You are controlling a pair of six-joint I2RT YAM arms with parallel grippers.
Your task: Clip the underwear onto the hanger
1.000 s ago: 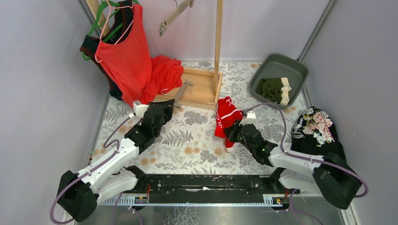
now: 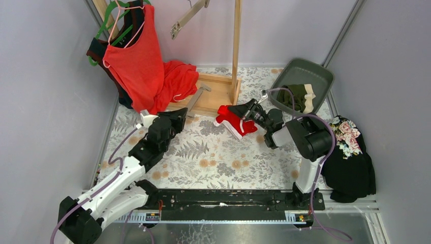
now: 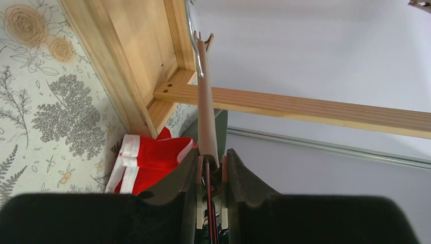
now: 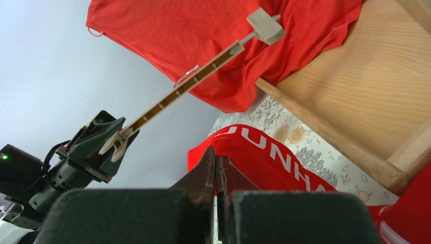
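My left gripper (image 2: 181, 116) is shut on a beige clip hanger (image 3: 206, 117), held slanting towards the back near the wooden rack's base in the top view. My right gripper (image 2: 236, 110) is shut on the red underwear (image 2: 235, 127) with white trim and lettering, lifting its waistband (image 4: 269, 157) to the right of the hanger. In the right wrist view the hanger (image 4: 183, 87) runs diagonally from the left gripper, above and apart from the underwear.
Red and dark garments (image 2: 137, 61) hang at the back left. The wooden base (image 2: 213, 99) stands behind. A grey tray (image 2: 320, 76) with green cloth is back right; black floral clothing (image 2: 348, 168) lies right. The front centre is clear.
My right gripper has swung up and leftward with the red underwear, which is turned and shifted towards the hanger. The left gripper has barely moved.
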